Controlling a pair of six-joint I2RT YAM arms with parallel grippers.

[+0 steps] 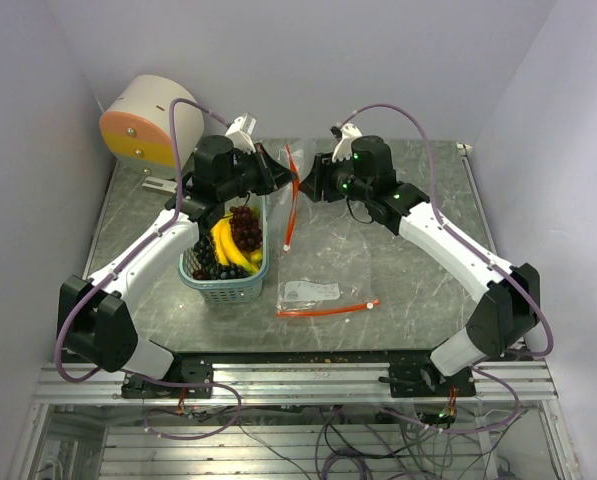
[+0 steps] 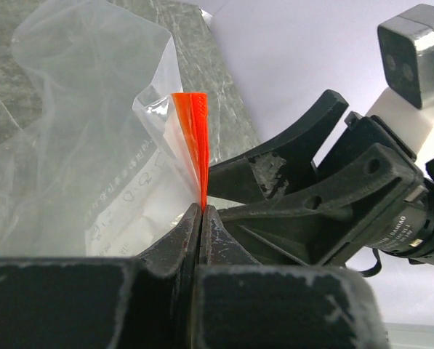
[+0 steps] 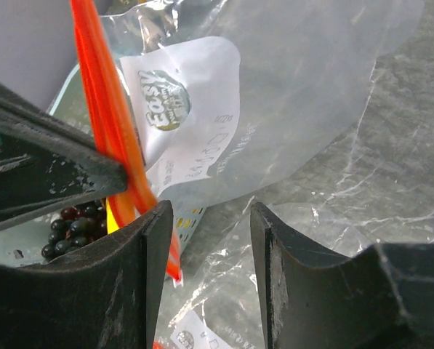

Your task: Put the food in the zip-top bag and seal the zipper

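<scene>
A clear zip bag (image 2: 86,145) with an orange zipper (image 1: 292,210) hangs between the arms. My left gripper is shut on the zipper edge. My right gripper is open, close beside the zipper, with a gap between its fingertips. A basket (image 1: 221,293) below the left arm holds bananas (image 1: 230,243), red grapes (image 1: 245,225) and dark grapes. A second bag (image 1: 308,292) with an orange zipper lies flat at the front of the worktop.
A cream and orange rounded box (image 1: 138,125) stands at the back left. The grey worktop (image 1: 428,300) is clear at the right, beneath the right arm.
</scene>
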